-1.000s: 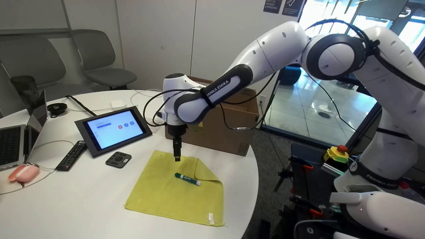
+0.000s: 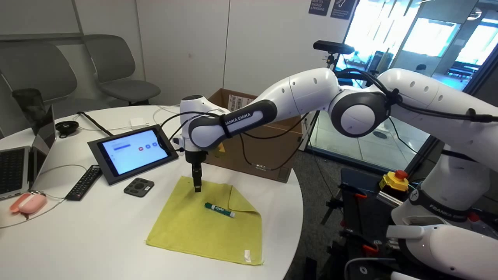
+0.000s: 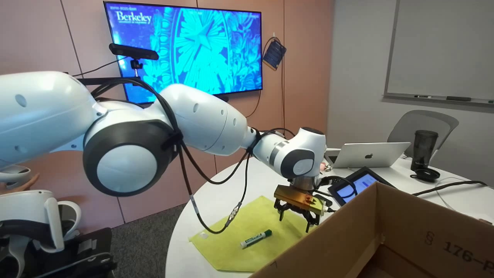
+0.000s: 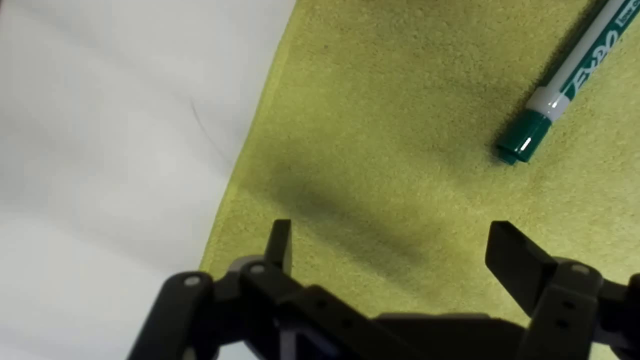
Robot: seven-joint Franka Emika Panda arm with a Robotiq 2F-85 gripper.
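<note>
A yellow-green cloth lies spread on the white round table, one far corner folded over in exterior view 1. On it rests a green and white Expo marker, its green cap towards my gripper in the wrist view. My gripper hovers above the cloth near its edge, fingers wide apart and only bare cloth visible between them. The marker is off to the upper right of the fingers there, untouched. Exterior view 2 also shows the open gripper above the cloth, beside the marker.
Behind the gripper stands an open cardboard box, close to the arm. A tablet, a small dark puck-like control, a remote and a laptop occupy the left side. The table's near left holds a small pink object and a cable.
My arm has come lower and shifted a little left in exterior view 1, bringing the gripper closer to the cloth's far left part. Cloth and marker have stayed put.
</note>
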